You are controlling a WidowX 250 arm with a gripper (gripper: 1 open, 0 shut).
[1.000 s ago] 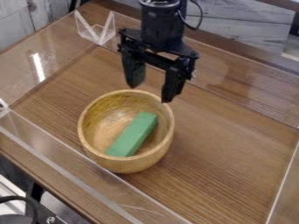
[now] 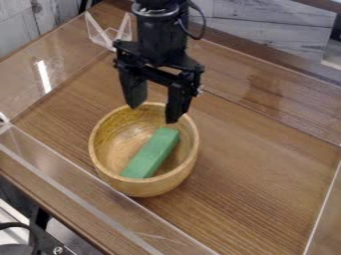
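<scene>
A green elongated block [image 2: 152, 151] lies inside a round tan bowl [image 2: 103, 147] on the wooden table [image 2: 253, 179]. My black gripper [image 2: 159, 98] hangs over the back part of the bowl, above and behind the green block, with its two fingers spread apart, open, and nothing seen held between them.
Clear bare wood lies to the right of the bowl, and a clear plastic object sits at the left back. A white panel edge [image 2: 280, 30] runs along the back right. Cables [image 2: 16, 227] sit at the lower left corner.
My gripper has shifted left, more squarely over the back of the bowl. The bowl and green block stay where they were.
</scene>
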